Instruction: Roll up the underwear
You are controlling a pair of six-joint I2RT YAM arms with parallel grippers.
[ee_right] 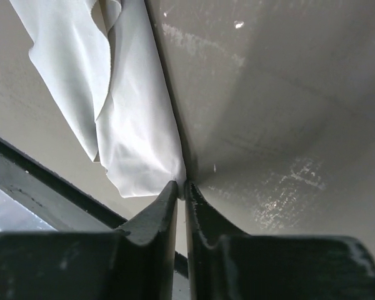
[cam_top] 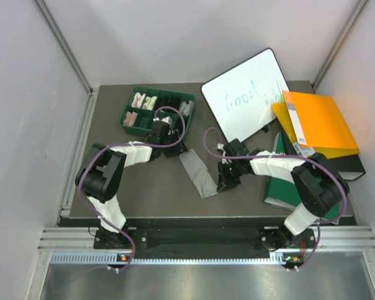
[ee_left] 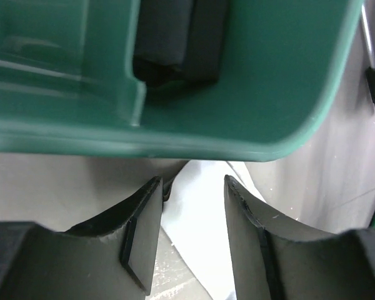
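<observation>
The folded white underwear lies as a long strip on the grey table, slanting between the two grippers. My left gripper is at its upper end beside the green box, its fingers on the cloth edge, which shows between them. My right gripper has its fingertips close together on the cloth's lower corner, with a bit of fabric at the tips.
A green compartment box with socks stands just beyond the left gripper. A whiteboard, coloured folders and green binders fill the right side. The front-left table is clear.
</observation>
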